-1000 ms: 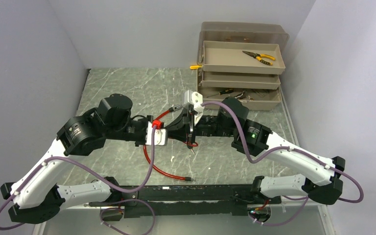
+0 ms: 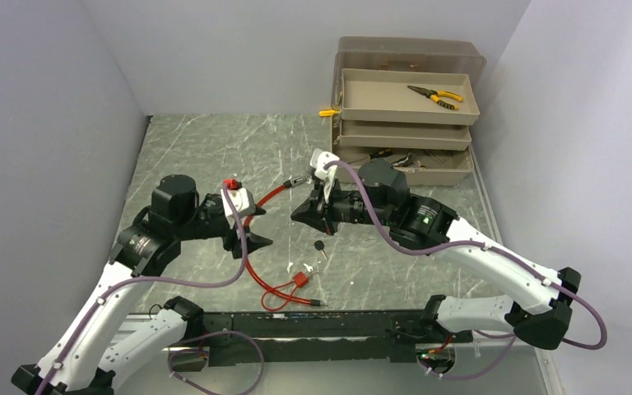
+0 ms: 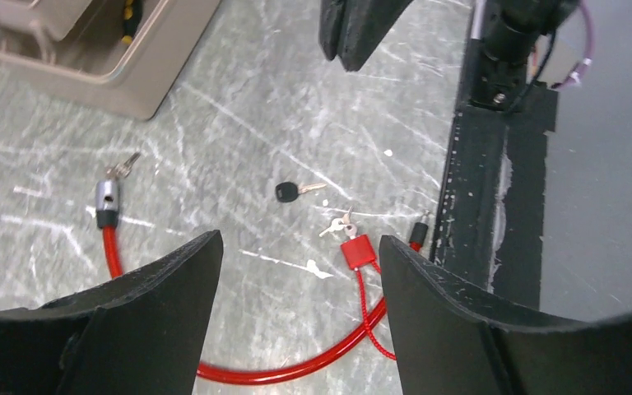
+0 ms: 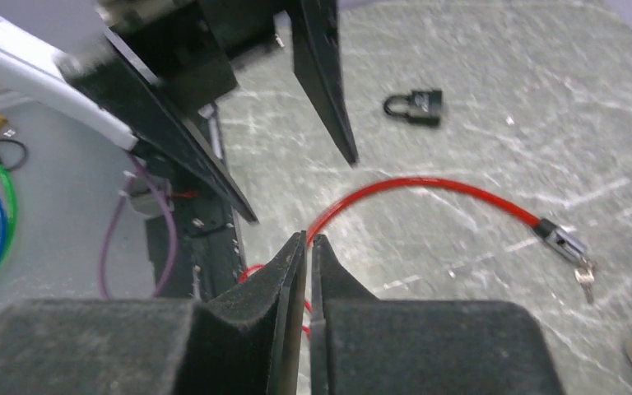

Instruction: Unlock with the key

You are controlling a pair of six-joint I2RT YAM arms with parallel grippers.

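Observation:
My left gripper [image 2: 265,226] stands open above the middle of the table, empty. My right gripper hovers right of it, its fingertips together in the right wrist view, nothing visible between them. A red padlock [image 3: 357,251] with a looped red cord and small keys [image 3: 335,225] lies near the front edge. A black-headed key [image 3: 288,191] lies apart, behind it. A red cable lock [image 2: 274,295] curves across the table, with a key [image 4: 584,278] at its metal head [image 3: 107,195]. A black padlock [image 4: 424,107] shows in the right wrist view.
An open grey toolbox [image 2: 403,99] with pliers stands at the back right, a yellow-handled tool [image 2: 327,113] beside it. The table [image 2: 189,140] is clear at the back left and right front. The front edge has a dark rail.
The grippers have drawn apart; the left one has swung and tilted downward. The red padlock, raised between them a second ago, now lies on the table near the front.

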